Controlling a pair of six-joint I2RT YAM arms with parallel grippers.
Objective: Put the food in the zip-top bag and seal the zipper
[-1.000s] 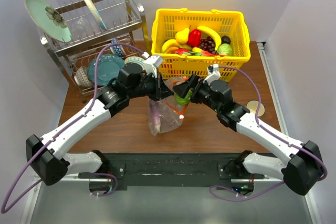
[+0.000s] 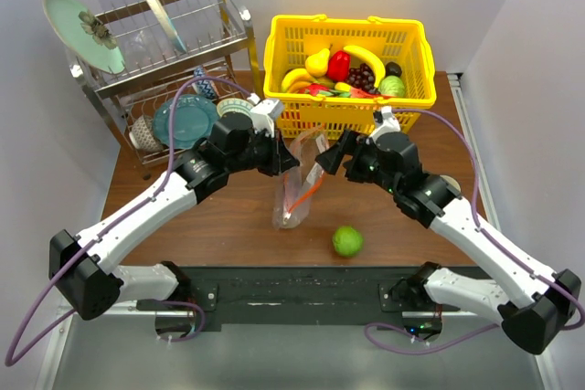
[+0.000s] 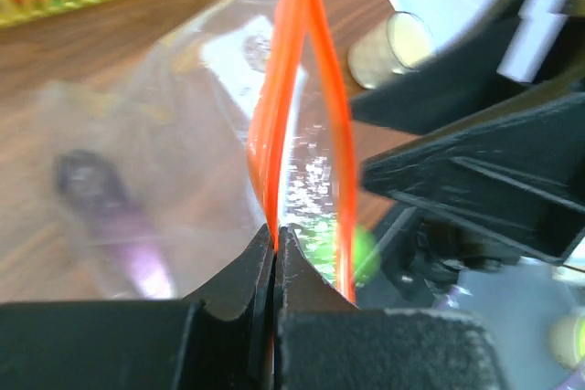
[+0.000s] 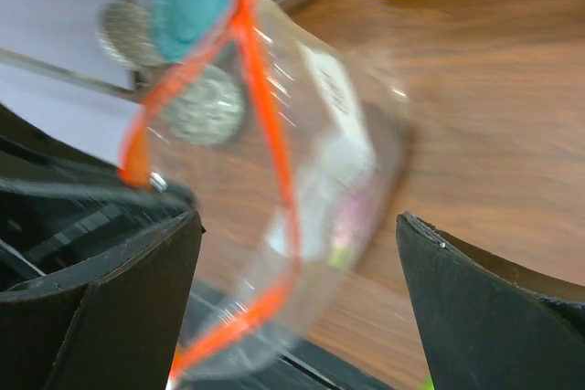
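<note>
The clear zip top bag (image 2: 297,198) with orange zipper hangs from my left gripper (image 2: 285,160), which is shut on its top edge; in the left wrist view the zipper (image 3: 270,152) rises from the fingertips. A purple item (image 3: 123,226) shows blurred inside the bag. My right gripper (image 2: 334,154) stands open at the bag's right, empty; in the right wrist view the bag lies beyond its fingers. A green round food (image 2: 347,241) lies on the table below and right of the bag.
A yellow basket (image 2: 274,43) of fruit and vegetables stands at the back. A dish rack (image 2: 110,89) fills the back left. A cup (image 3: 391,43) sits at the right. The front left of the table is clear.
The green round food has left my right gripper's area at the bag and now lies lower on the table toward the front. The right gripper has moved slightly; the bag hangs narrower.
</note>
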